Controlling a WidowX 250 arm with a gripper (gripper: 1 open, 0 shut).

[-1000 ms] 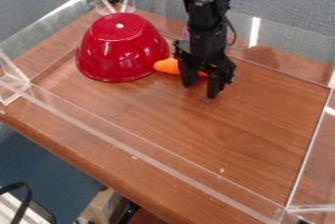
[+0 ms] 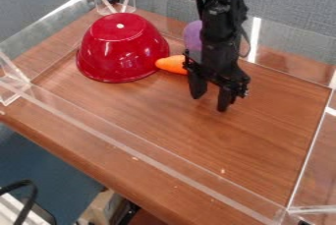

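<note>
My black gripper (image 2: 210, 88) hangs low over the wooden table, just right of an orange carrot-like object (image 2: 172, 64), whose right end is hidden behind it. A purple round object (image 2: 194, 35) stands behind, partly covered by the arm. A large red bowl (image 2: 121, 42) rests upside down at the back left. Whether anything is between my fingers, or how far they are apart, is unclear.
Clear acrylic walls (image 2: 315, 160) border the wooden tabletop (image 2: 197, 160). The front and right of the table are bare. Beyond the front left edge lie dark cables and boxes on the floor.
The arm has moved right over the last second, uncovering more of the purple object. The orange object and the red bowl look unmoved.
</note>
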